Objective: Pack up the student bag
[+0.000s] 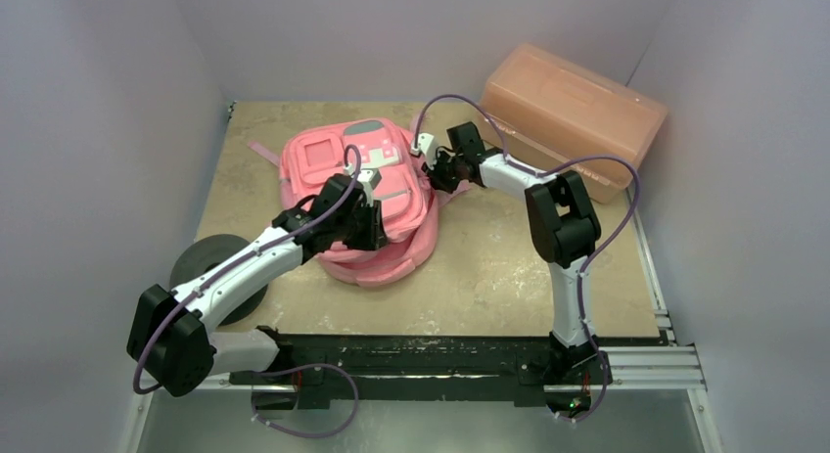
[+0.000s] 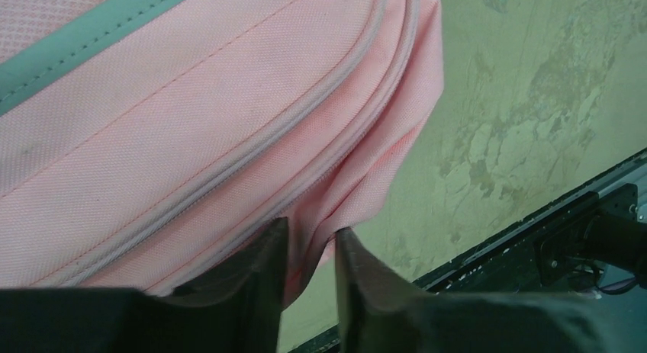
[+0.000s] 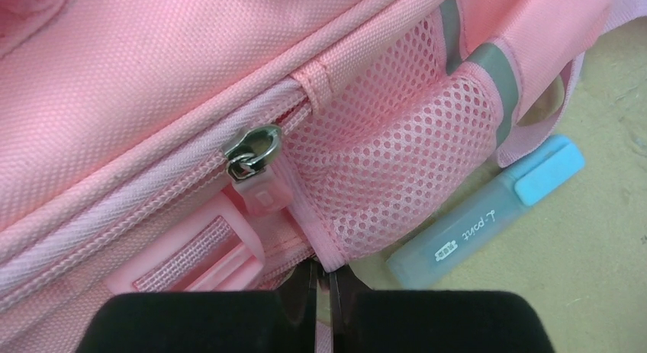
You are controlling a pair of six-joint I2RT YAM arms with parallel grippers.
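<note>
The pink student bag (image 1: 396, 218) lies on the table with its front up. In the left wrist view my left gripper is part open at a folded pink corner of the bag (image 2: 366, 189), and cloth shows in the gap. My right gripper is shut at the lower corner of the mesh side pocket (image 3: 397, 147); nothing clear shows between its fingers. Beside that pocket a blue highlighter (image 3: 465, 223) lies on the table. A zipper pull (image 3: 255, 151) hangs near a pink buckle (image 3: 206, 250).
A large orange box (image 1: 577, 106) stands at the back right, behind the right arm. At the left, a round dark disc (image 1: 210, 257) is partly under the left arm. The table's right front (image 1: 480, 287) is clear.
</note>
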